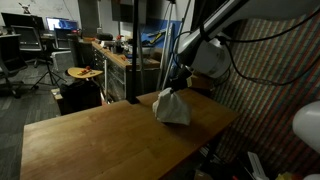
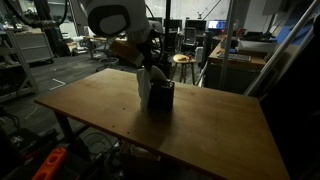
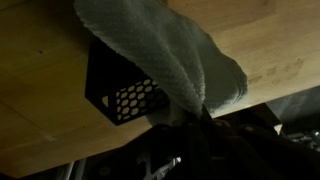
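A pale grey-white cloth (image 1: pixel 172 108) hangs bunched from my gripper, which is shut on it. Beneath and beside the cloth stands a black box (image 2: pixel 162 95) on the wooden table (image 1: pixel 85 140). In the wrist view the box shows a perforated side (image 3: pixel 135 99), and the cloth (image 3: pixel 165 50) lies across its edge and part of its opening. The fingertips are dark and hard to make out there. How much of the cloth is inside the box is hidden.
Most of the tabletop away from the box is bare (image 2: pixel 215 120). Thin upright poles (image 1: pixel 166 45) rise behind the table's far edge. A round stool (image 1: pixel 84 73), chairs and desks stand farther back.
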